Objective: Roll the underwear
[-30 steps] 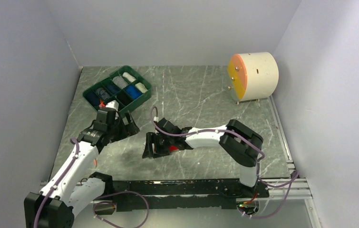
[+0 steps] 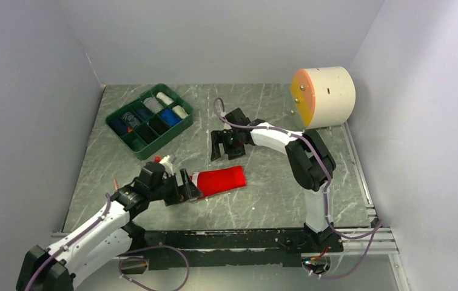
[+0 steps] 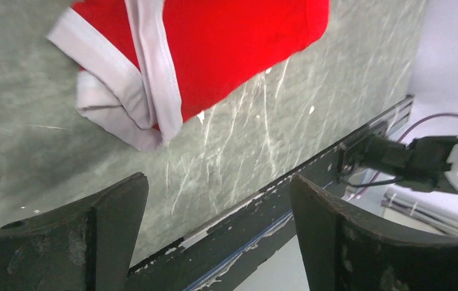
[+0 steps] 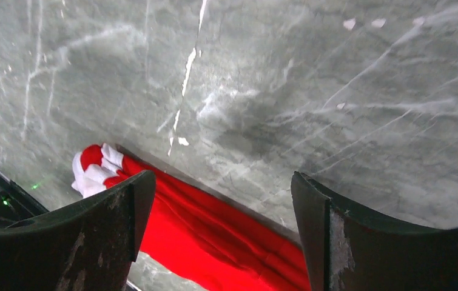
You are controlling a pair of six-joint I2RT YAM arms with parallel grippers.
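Note:
Red underwear (image 2: 219,180) with a white band (image 3: 161,91) lies folded flat on the grey marbled table, in the middle near the front edge. My left gripper (image 2: 187,188) is open just over its banded left end, which shows folded over and creased in the left wrist view. My right gripper (image 2: 217,145) stands open above the table behind the red cloth, nothing between its fingers; in the right wrist view the cloth (image 4: 214,236) lies along the bottom.
A green divided box (image 2: 152,137) of rolled cloths stands at back left. A cream cylinder (image 2: 332,97) with orange and yellow front stands at back right. The right half of the table's front is mostly clear.
My left gripper has moved forward and right, down to the cloth's banded end. My right gripper has moved back from over the cloth, uncovering it.

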